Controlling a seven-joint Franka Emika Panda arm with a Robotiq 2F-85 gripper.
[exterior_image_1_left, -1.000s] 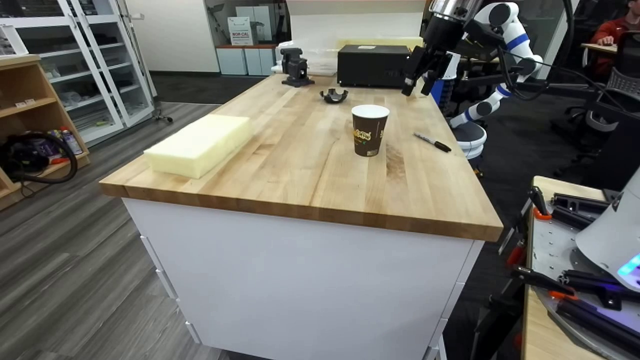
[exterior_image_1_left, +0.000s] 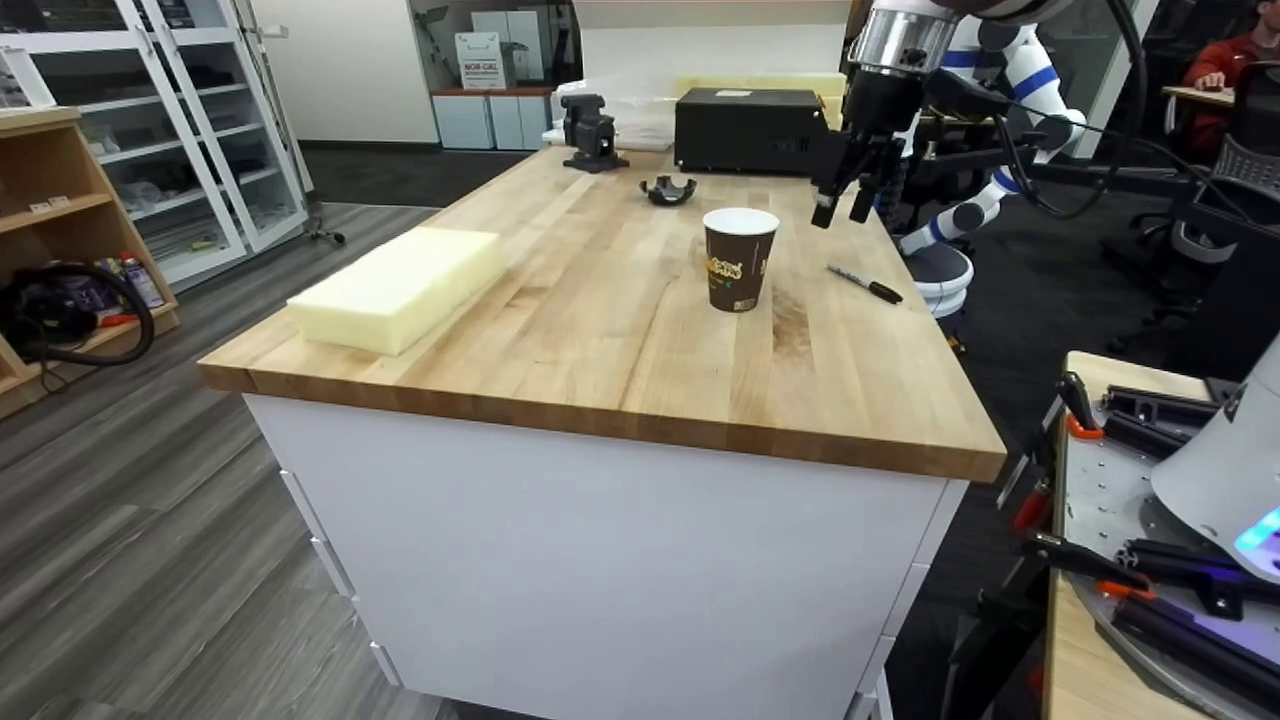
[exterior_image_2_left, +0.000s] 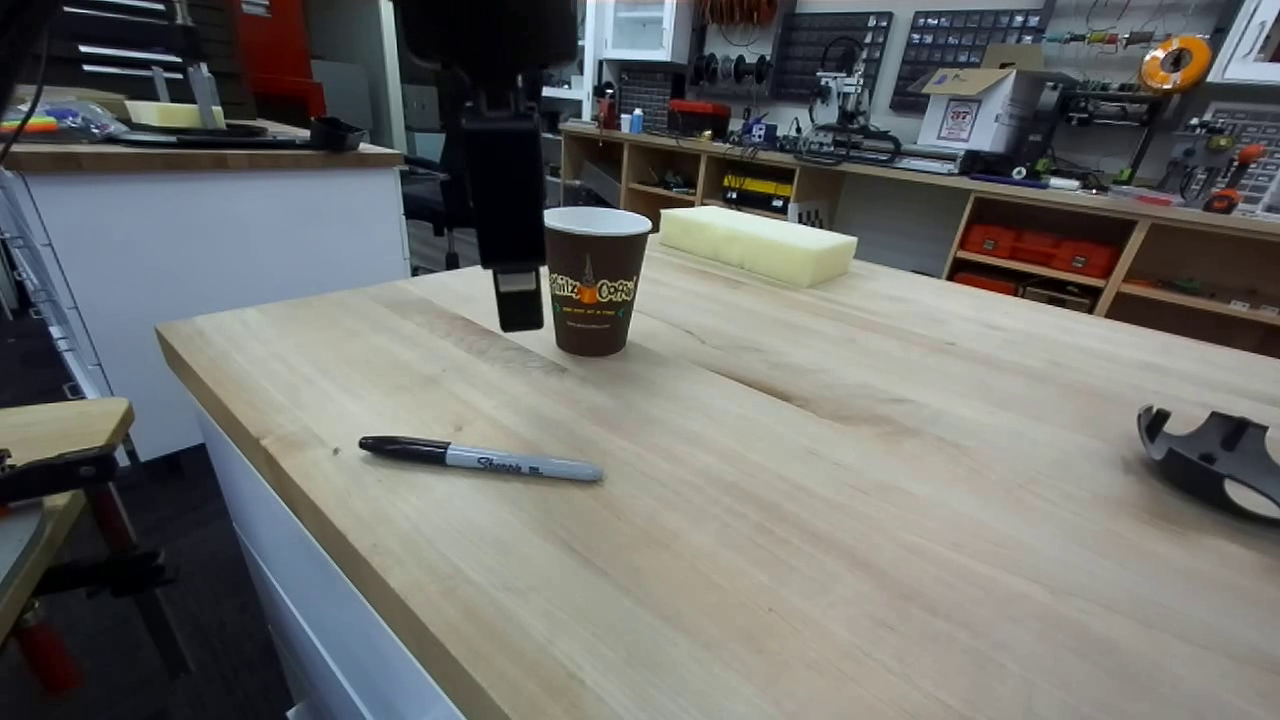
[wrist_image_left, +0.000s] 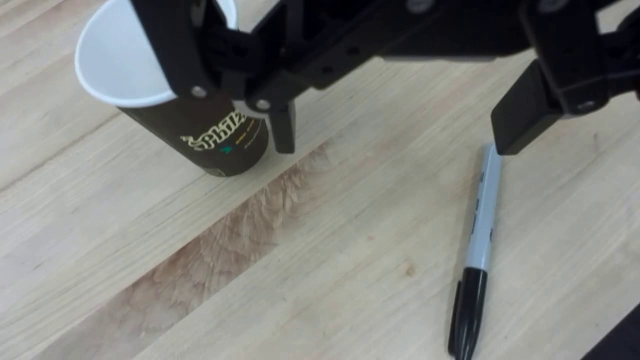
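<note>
A brown paper cup with a white rim (exterior_image_1_left: 738, 266) stands upright on the wooden table. To its right lies a grey marker with a black cap (exterior_image_2_left: 480, 460), flat on the wood. My gripper is open above the table, nothing between its fingers. In the wrist view one finger (wrist_image_left: 283, 127) overlaps the cup's side, while the other finger (wrist_image_left: 525, 111) covers the marker's grey end. Exterior view 1 has the gripper (exterior_image_1_left: 843, 217) hanging above and behind the marker. Whether the near finger touches the cup cannot be told.
A pale yellow foam block (exterior_image_1_left: 402, 288) rests at the table's left edge. Farther back are a curved black part (exterior_image_1_left: 667, 190), a black stand (exterior_image_1_left: 590, 132) and a black box (exterior_image_1_left: 746, 130). The table's middle is bare.
The gripper has come lower and slightly to the right in exterior view 1, and it now points more steeply down. Cup, marker and foam block have stayed put.
</note>
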